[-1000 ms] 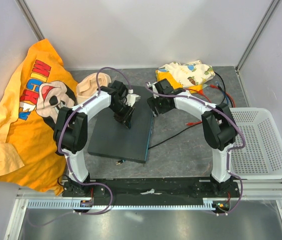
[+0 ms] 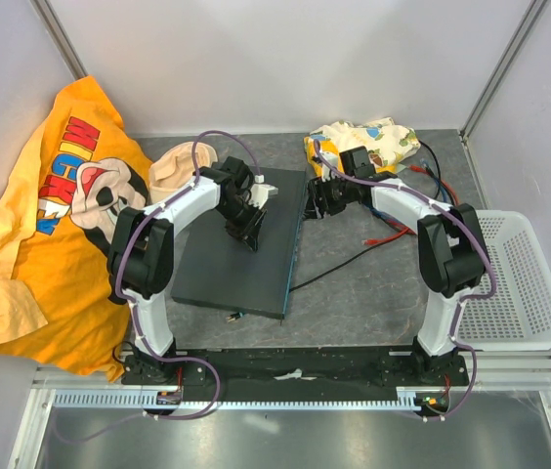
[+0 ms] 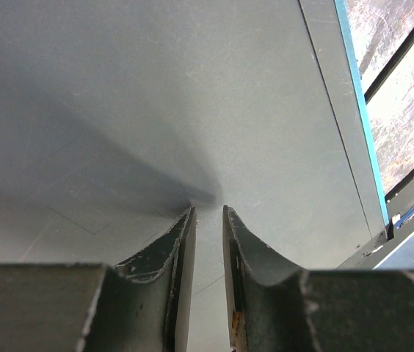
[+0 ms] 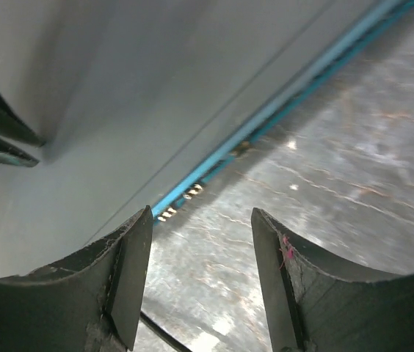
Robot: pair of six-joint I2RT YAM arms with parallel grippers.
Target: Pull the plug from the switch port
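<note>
The dark, flat switch [image 2: 227, 274] lies left of centre, a blue strip along its right edge. My left gripper is over its top surface, fingertips close together with a narrow gap and nothing seen between them. My right gripper stands open just beside the switch's right edge, where small gold contacts show along the blue strip [image 4: 214, 161]; nothing is between its fingers. A black cable [image 2: 339, 266] runs from the switch's lower right side across the floor. I cannot make out a plug at the port in these views.
An orange Mickey cloth [image 2: 41, 225] covers the left side. A patterned cloth [image 2: 373, 142] and red and blue cables lie at the back right, a white basket [image 2: 510, 283] at the right. Grey floor is clear between switch and basket except for the black cable and red cable ends.
My right gripper has moved rightward and a little toward the back, away from the switch's edge. The left arm is nearly still.
</note>
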